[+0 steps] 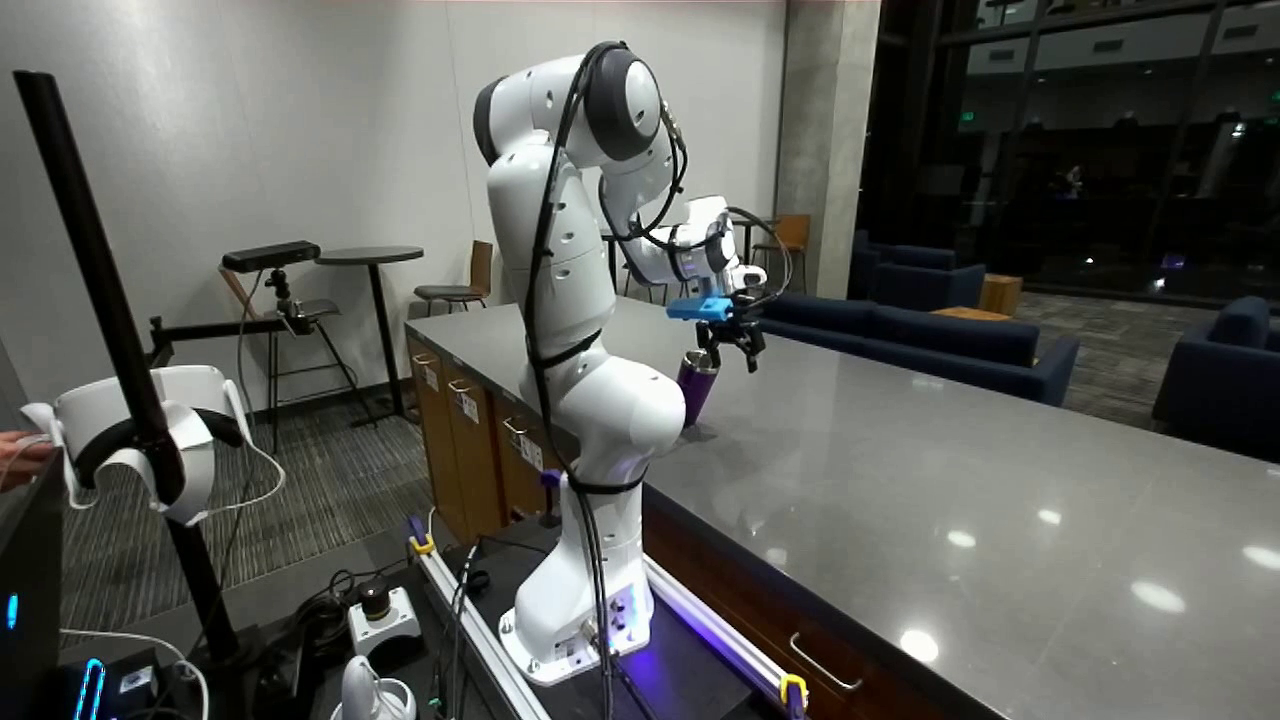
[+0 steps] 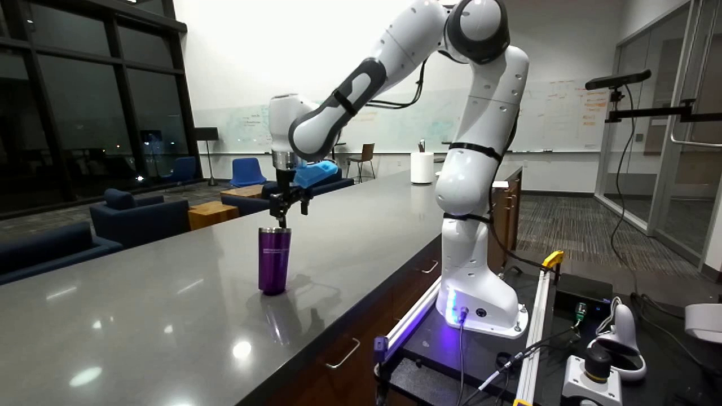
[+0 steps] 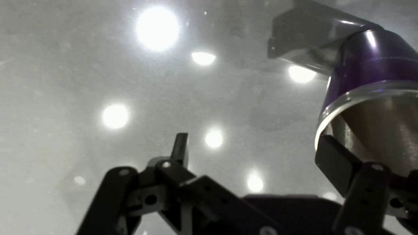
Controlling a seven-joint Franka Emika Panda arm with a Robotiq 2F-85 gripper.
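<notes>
A purple tumbler with a bare metal rim is at the grey counter, its mouth up and leaning right in exterior view 1. In exterior view 2 the tumbler looks nearly upright; whether its whole base touches the counter is unclear. My gripper is over the mouth, tipped to one side. In the wrist view the gripper has its fingers wide apart. One of its fingers reaches just inside the rim of the tumbler, while the other stands out over bare counter.
The long, glossy counter is mostly clear and reflects ceiling lights. A white paper towel roll on its holder stands toward the far end. Dark blue sofas lie beyond the counter.
</notes>
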